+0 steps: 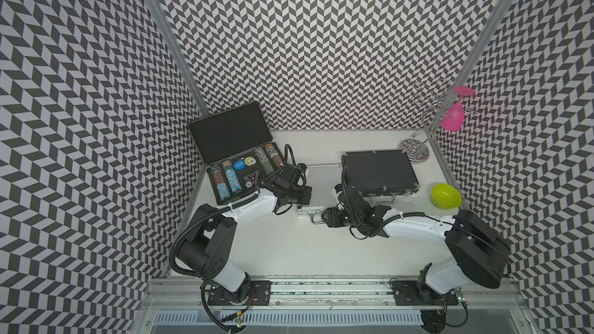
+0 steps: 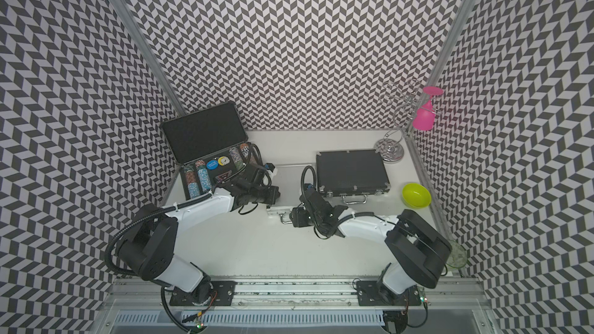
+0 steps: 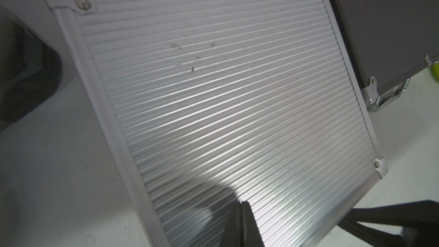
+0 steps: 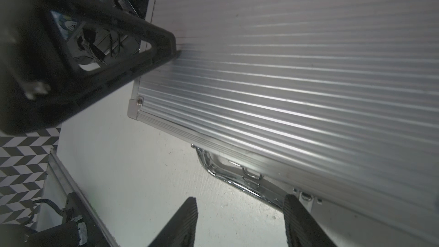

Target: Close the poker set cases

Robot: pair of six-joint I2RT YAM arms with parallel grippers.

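A silver ridged case lies flat in the middle, lid down, its handle and latch at the front edge in the right wrist view. My left gripper is above its lid, shut, nothing visible between its fingers. My right gripper is at the front edge near the handle (image 4: 228,183), fingers apart and empty. A black case (image 1: 380,170) lies lid down at the right. At the left, another black case (image 1: 229,130) stands open, showing chips (image 1: 232,179) inside, partly hidden by my left arm.
A yellow bowl (image 1: 445,195) is at the right edge, with a metal-based stand holding one upside-down pink goblet (image 1: 451,117) behind it. The front of the table is mostly clear; free space also shows behind the silver case.
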